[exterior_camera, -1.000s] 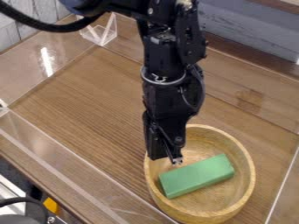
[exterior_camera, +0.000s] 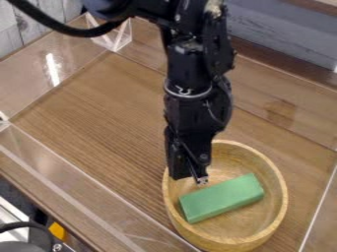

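My black gripper points down over the left back part of a round wooden bowl. It looks shut, with nothing visible between its fingers, though the tips are partly in shadow. A green rectangular block lies inside the bowl, a little below and right of the fingertips, apart from them.
The wooden table is clear left of and behind the bowl. Clear plastic edging runs along its lower left and right sides. A grey wall stands at the back.
The arm has shifted slightly to the right over the bowl. The bowl and green block look unmoved.
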